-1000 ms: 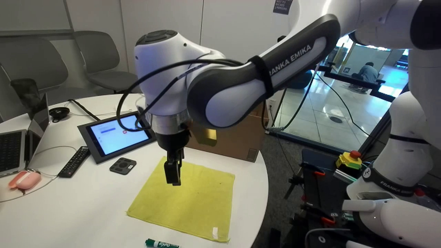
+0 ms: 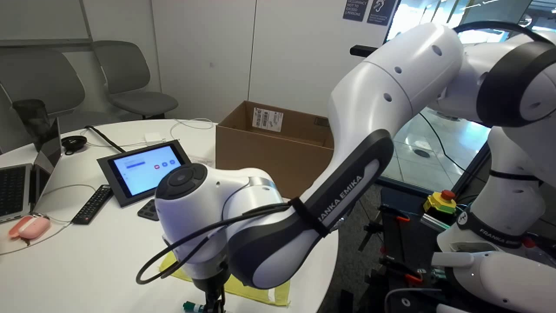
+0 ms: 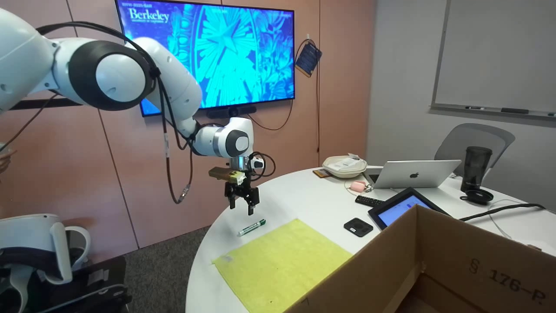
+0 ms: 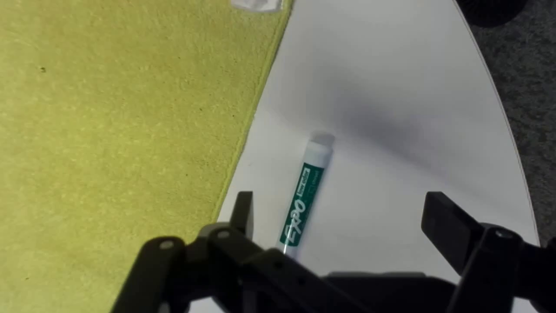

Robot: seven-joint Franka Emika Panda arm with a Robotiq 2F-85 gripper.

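Observation:
A green and white marker (image 4: 303,201) lies on the white table, just off the edge of a flat yellow cloth (image 4: 135,104). Above the marker hangs my gripper (image 3: 242,209), fingers open and empty. In the wrist view the marker shows between the two fingers, closer to the left one; its lower end is hidden behind the gripper's body. Exterior view 2 shows the whole marker (image 3: 252,227) on the table below the fingertips, with a gap between. From exterior view 1 my arm covers much of the cloth (image 2: 260,292), and the gripper partly hides the marker (image 2: 193,307).
An open cardboard box (image 2: 271,156) stands at the table's far side. A tablet (image 2: 147,169), black puck-like device (image 3: 358,227), remote (image 2: 93,204), laptop (image 3: 417,174) and pink case (image 2: 32,228) occupy other parts. The table's curved edge (image 4: 503,99) runs close by the gripper.
Over the last second my arm has come down and moved from above the cloth toward the near side, over the marker. Marker and cloth appear unmoved.

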